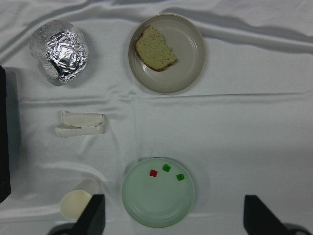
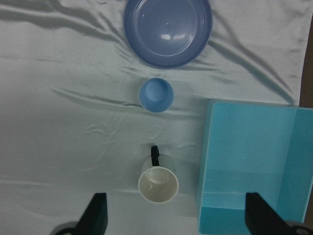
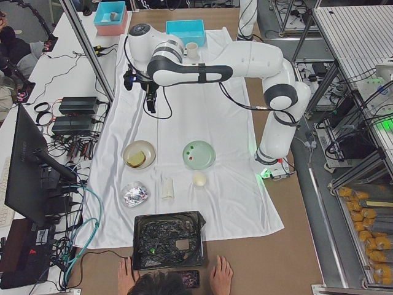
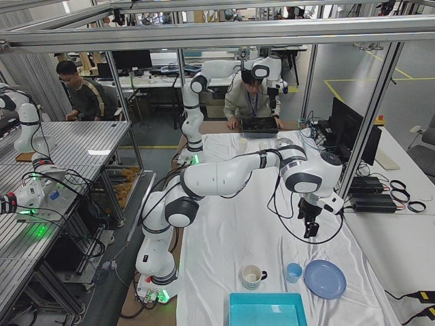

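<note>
My left gripper hangs open above a green plate [image 1: 158, 198] with small red and green pieces, a beige plate [image 1: 188, 54] with a bread slice [image 1: 152, 49], a foil-covered bowl [image 1: 58, 51], folded white paper [image 1: 80, 125] and a pale cup [image 1: 76, 200]. My right gripper is also open, over a blue plate [image 2: 167, 32], a blue cup [image 2: 156, 95], a white mug [image 2: 157, 186] with a black handle and a teal bin [image 2: 249, 132].
A black tray [image 3: 159, 221] lies at one table end, where a person's hands [image 3: 221, 276] rest. A monitor [image 3: 27, 172] and cables are beside the cloth. The middle of the white cloth is clear.
</note>
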